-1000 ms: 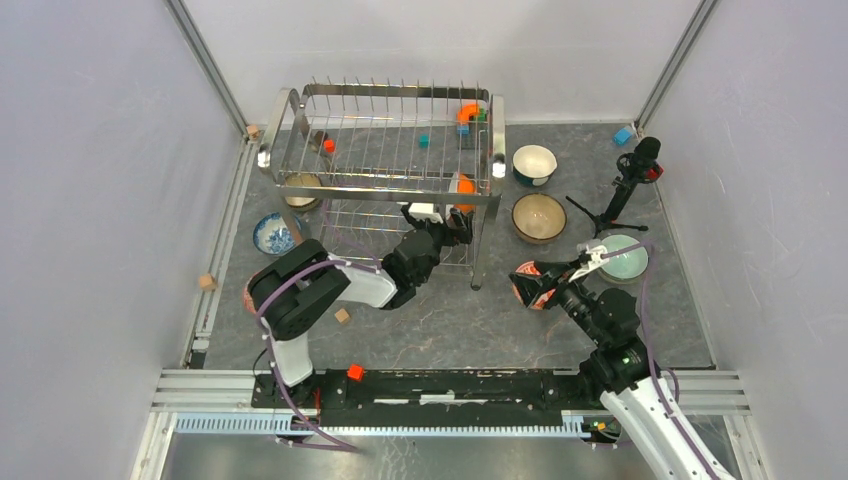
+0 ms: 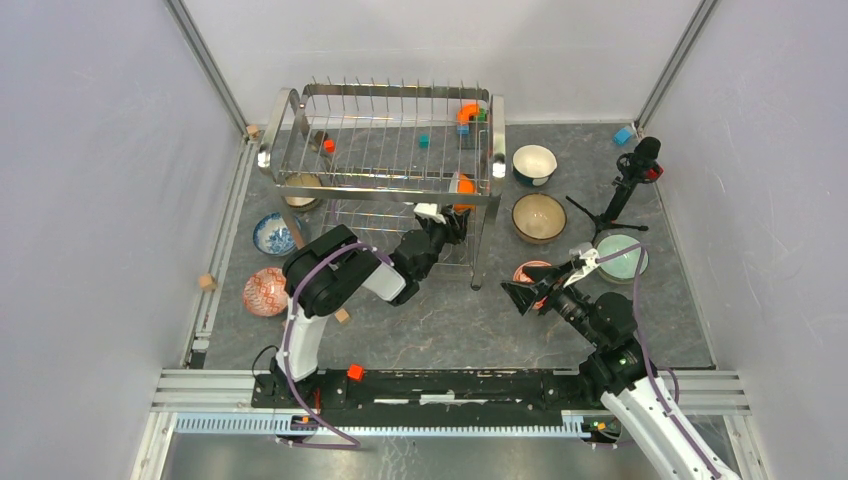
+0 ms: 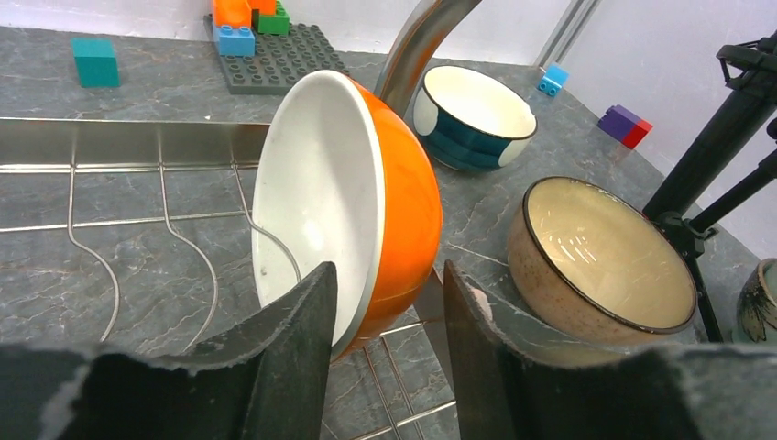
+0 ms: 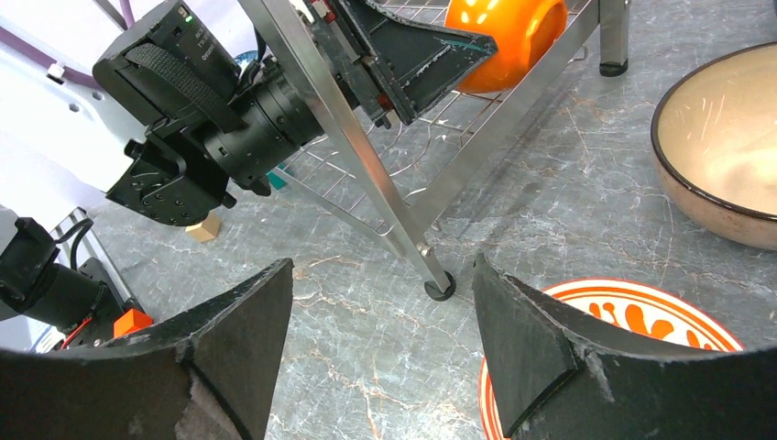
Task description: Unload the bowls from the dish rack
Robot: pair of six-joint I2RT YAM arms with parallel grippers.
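An orange bowl [image 3: 403, 206] with a white inside stands on its side in the dish rack [image 2: 395, 193], toward the rack's right end. In the left wrist view its lower edge shows between the spread fingers of my left gripper, which is part open; whether either finger touches it I cannot tell. The right wrist view has the same orange bowl [image 4: 513, 41] beside the left gripper's dark finger. My right gripper is open and empty, over the table right of the rack, with a red-patterned dish [image 4: 632, 307] partly hidden below it.
Right of the rack are a teal-and-white bowl [image 2: 534, 165], a tan bowl [image 2: 539, 218], a pale green bowl [image 2: 621, 258] and a black stand [image 2: 625, 188]. A blue-patterned bowl [image 2: 272, 235] and a red-patterned one [image 2: 265, 291] sit at left. Front-middle table is clear.
The left arm's elbow has swung right and its gripper's fingers have drawn closer together near the orange bowl. My right gripper has shifted slightly left and toward the front.
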